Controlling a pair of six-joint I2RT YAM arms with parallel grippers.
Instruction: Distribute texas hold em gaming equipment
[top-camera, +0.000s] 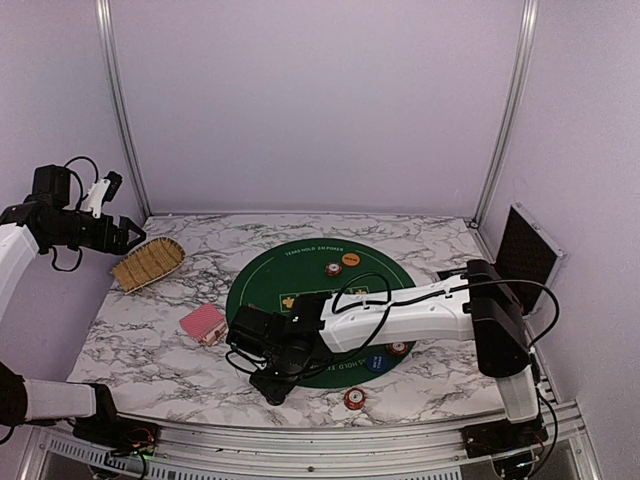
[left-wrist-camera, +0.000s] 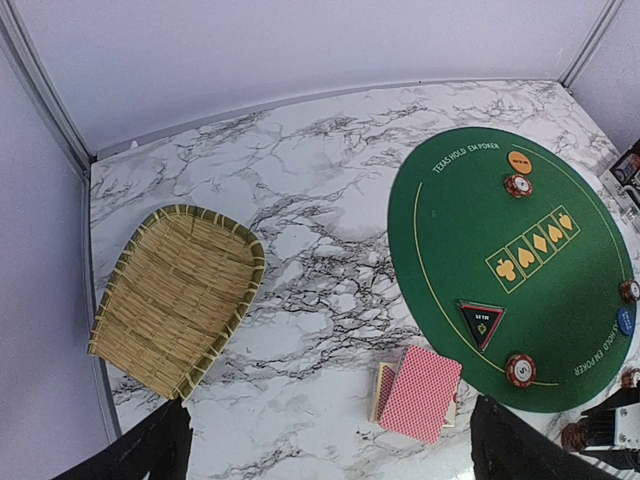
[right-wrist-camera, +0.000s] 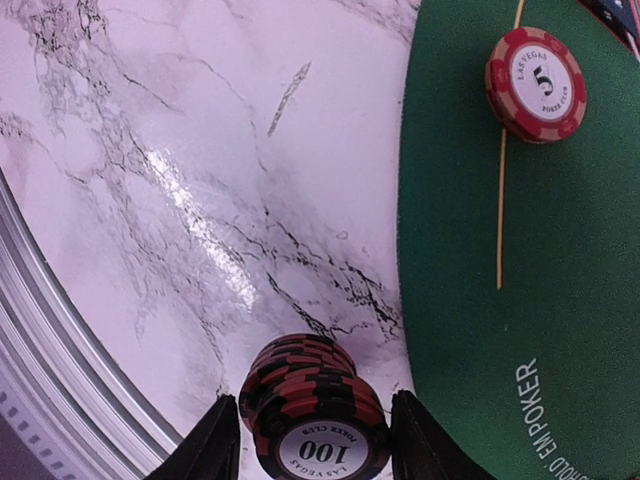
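Note:
A stack of dark red and black chips (right-wrist-camera: 320, 448), its top face marked 100, stands between the fingers of my right gripper, which is shut on it. This stack is low over the marble, just off the green poker mat (right-wrist-camera: 455, 330). In the top view the right gripper (top-camera: 270, 388) largely covers it. My left gripper (top-camera: 130, 235) hangs high at the left, open and empty. A red chip marked 5 (right-wrist-camera: 537, 85) lies on the mat's edge. The black triangular piece (left-wrist-camera: 482, 322) rests on the mat.
Red-backed cards (top-camera: 204, 324) lie left of the mat, and a woven basket (top-camera: 149, 264) sits behind them. Another red chip (top-camera: 354, 398) lies near the front edge. At the right stands an open case (top-camera: 528, 250). Back-left marble has the woven basket on it.

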